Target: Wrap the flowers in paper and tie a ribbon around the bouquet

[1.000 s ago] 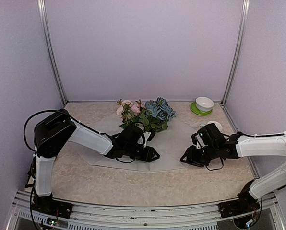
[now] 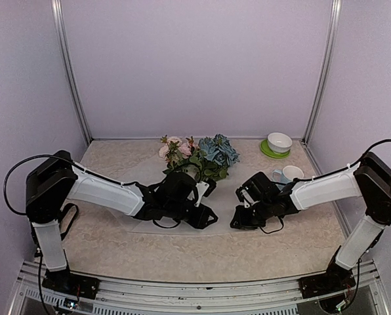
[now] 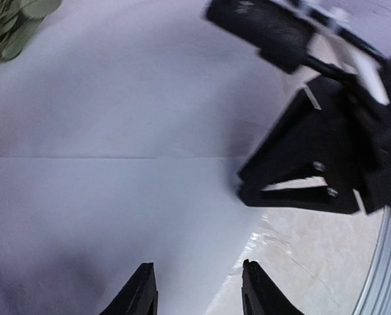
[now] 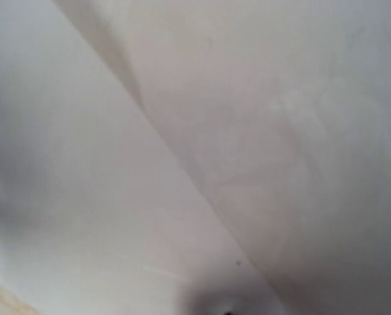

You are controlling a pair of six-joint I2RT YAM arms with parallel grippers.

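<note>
In the top view, the bouquet of pink flowers [image 2: 176,147] and blue flowers [image 2: 218,151] lies with green leaves at the back of a white wrapping sheet [image 2: 142,226]. My left gripper [image 2: 210,220] is low over the sheet's front part. Its two fingertips stand apart in the left wrist view, and nothing shows between them. Just to its right is my right gripper, its tips closed together at the sheet's right part, apparently pinching the paper. White paper [image 4: 182,131] fills the right wrist view and hides the right fingers. The stems are mostly hidden by the left arm.
A white bowl [image 2: 279,142] on a green plate [image 2: 271,151] stands at the back right. A light blue cup [image 2: 292,172] is partly behind the right arm. Bare table shows along the front. The two grippers are close together.
The right gripper has moved left over the sheet toward the left gripper. The left arm's elbow has swung outward and down, while its gripper has shifted slightly toward the front.
</note>
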